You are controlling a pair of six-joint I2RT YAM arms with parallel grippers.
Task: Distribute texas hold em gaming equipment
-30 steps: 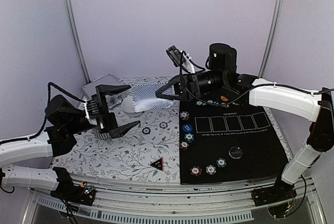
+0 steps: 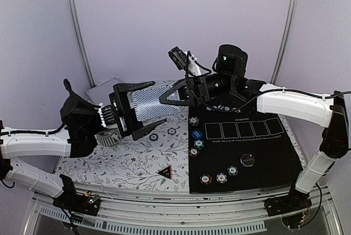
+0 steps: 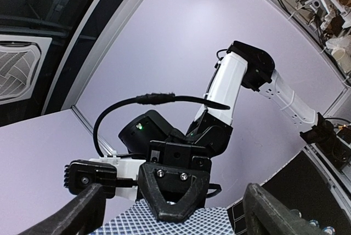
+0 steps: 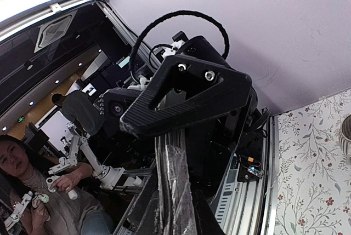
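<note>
A checked deck of cards (image 2: 148, 103) is held in the air above the table, my right gripper (image 2: 174, 95) shut on it. In the right wrist view the deck (image 4: 173, 185) shows edge-on below the black finger. My left gripper (image 2: 143, 108) stands open around the deck's left end, one finger above and one below; in the left wrist view its fingers frame the deck (image 3: 126, 224). Poker chips (image 2: 221, 177) and a clear dealer button (image 2: 247, 159) lie on the black mat (image 2: 252, 175).
A patterned tablecloth (image 2: 120, 169) covers the left half, with a black triangular piece (image 2: 164, 172), loose chips (image 2: 153, 136), and a striped container (image 2: 107, 139) partly behind my left arm. A pale box (image 2: 101, 87) stands at the back left.
My left gripper has moved right onto the deck's left end. My right gripper and the deck have shifted slightly left.
</note>
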